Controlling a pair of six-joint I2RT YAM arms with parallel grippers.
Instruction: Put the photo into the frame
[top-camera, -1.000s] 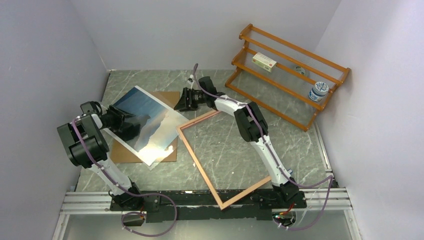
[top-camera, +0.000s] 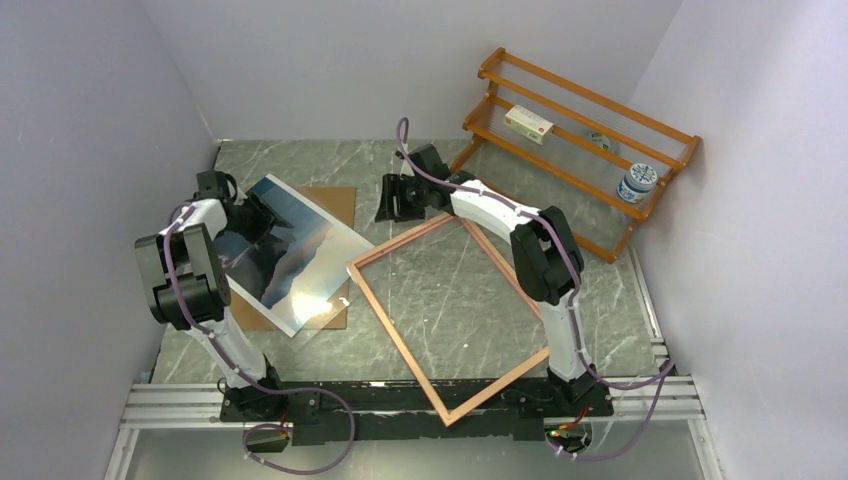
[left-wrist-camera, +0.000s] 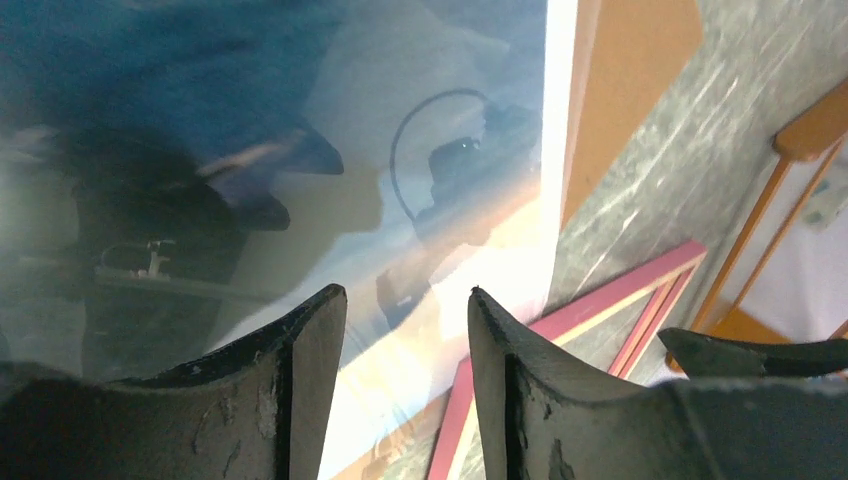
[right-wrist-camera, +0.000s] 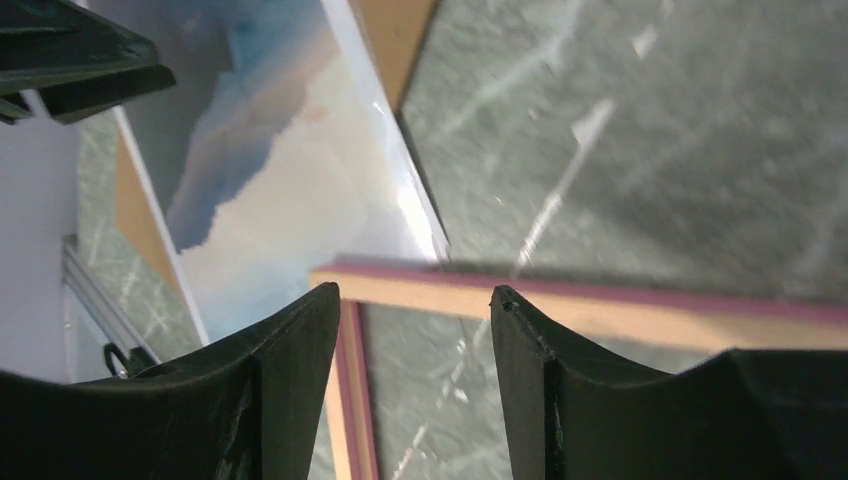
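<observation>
The photo (top-camera: 305, 250), a blue-to-pale landscape print with a white border, lies turned on a brown board (top-camera: 335, 202) at the left of the table. Over its left part hovers my left gripper (top-camera: 268, 222); in the left wrist view its fingers (left-wrist-camera: 318, 345) stand apart with nothing between them. The empty wooden frame (top-camera: 398, 340) lies to the right of the photo, its left corner close by the photo's edge. Above the frame's upper side is my right gripper (top-camera: 392, 200), also open and empty, its fingers (right-wrist-camera: 300, 360) apart in the right wrist view. The right arm hides part of the frame.
A wooden rack (top-camera: 590, 95) stands at the back right, holding a small box (top-camera: 528, 123) and a blue-and-white tin (top-camera: 637, 182). A clear sheet (top-camera: 325, 322) pokes out below the photo. Bare table shows inside the frame.
My right gripper has moved right, away from the photo. The left gripper has shifted right, farther over the photo. Earlier, the photo, board and frame also shifted slightly.
</observation>
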